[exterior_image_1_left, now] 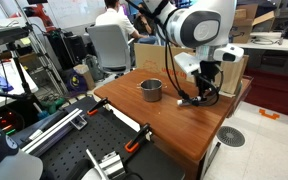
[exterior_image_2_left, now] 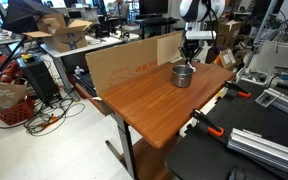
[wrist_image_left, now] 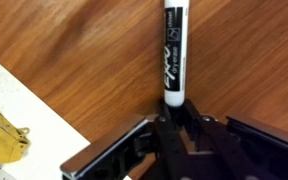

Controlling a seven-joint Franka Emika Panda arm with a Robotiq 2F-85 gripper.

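Observation:
A white dry-erase marker (wrist_image_left: 176, 55) with a black label lies over the wood-brown table in the wrist view. Its near end sits between the fingertips of my gripper, which is shut on it. In exterior view 1 the gripper (exterior_image_1_left: 196, 100) is low at the tabletop, and the white marker can be seen there, held just above it. A grey metal pot (exterior_image_1_left: 151, 90) stands upright to the left of the gripper, apart from it. In exterior view 2 the same pot (exterior_image_2_left: 182, 76) is in front of the arm, and the gripper is hard to discern.
The brown table (exterior_image_2_left: 134, 95) is bare over most of its top. Cardboard panels (exterior_image_2_left: 134, 65) stand along one long edge. Black clamps (exterior_image_1_left: 139, 138) grip the side near the black bench. The table's edge is close in the wrist view.

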